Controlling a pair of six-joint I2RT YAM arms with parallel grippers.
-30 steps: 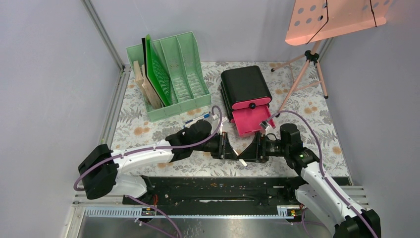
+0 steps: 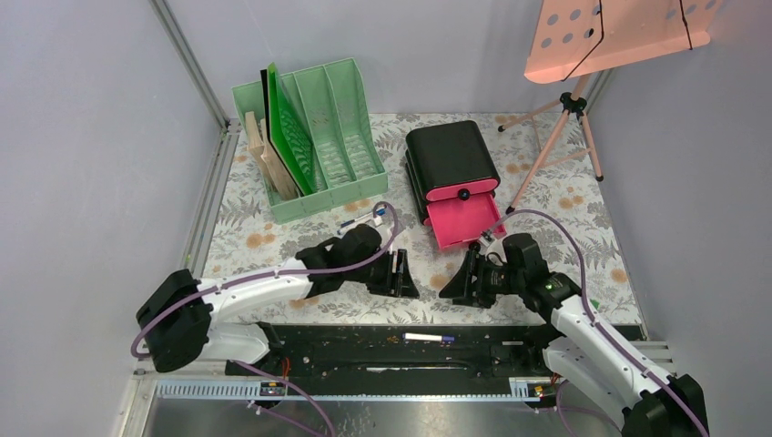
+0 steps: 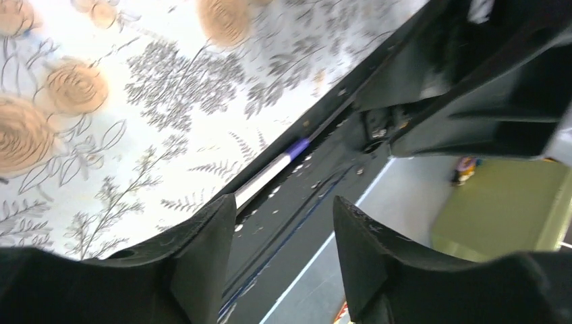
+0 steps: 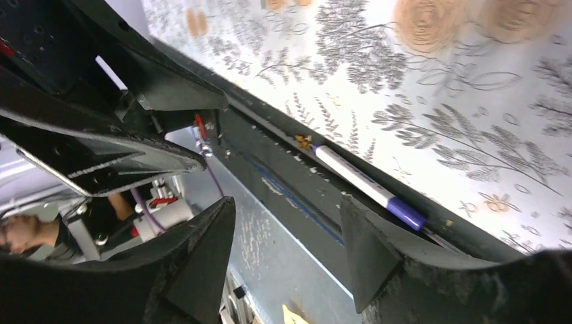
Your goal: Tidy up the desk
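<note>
A white marker with a purple cap (image 2: pixel 429 338) lies in the dark strip along the desk's front edge. It shows as the marker (image 3: pixel 266 174) in the left wrist view and the marker (image 4: pixel 364 181) in the right wrist view, below both grippers and apart from them. My left gripper (image 2: pixel 406 284) is open over the front of the desk, its fingers (image 3: pixel 202 253) parted and empty. Facing it, my right gripper (image 2: pixel 455 291) also stands open with nothing held. Blue and white markers (image 2: pixel 362 220) lie behind the left arm, partly hidden.
A green file rack (image 2: pixel 330 196) with folders stands at the back left. The black box (image 2: pixel 451 150) has its pink drawer (image 2: pixel 462 221) pulled out near the right gripper. A pink tripod (image 2: pixel 543 157) stands at the right.
The marker was between the two grippers, tilted; now it lies in the front strip. The grippers have drawn apart and both are empty.
</note>
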